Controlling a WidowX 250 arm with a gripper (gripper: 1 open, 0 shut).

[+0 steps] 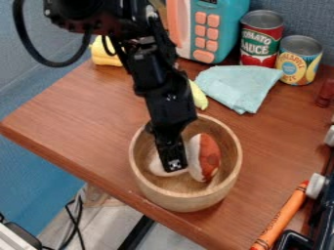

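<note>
A black robot arm reaches down from the top, its gripper (173, 154) inside a wooden bowl (186, 199) near the table's front edge. A red-and-white object (205, 156) sits in the bowl just right of the gripper, with a pale part showing at the gripper's left. The fingertips are partly hidden, so I cannot tell whether they are open or shut.
Behind stand a tomato sauce can (261, 39), a second can (299, 62), a teal toy microwave (217, 21) and a folded cloth (237, 86). A yellow banana lies behind the arm. An orange crayon (286, 217) lies at right. The table's left is clear.
</note>
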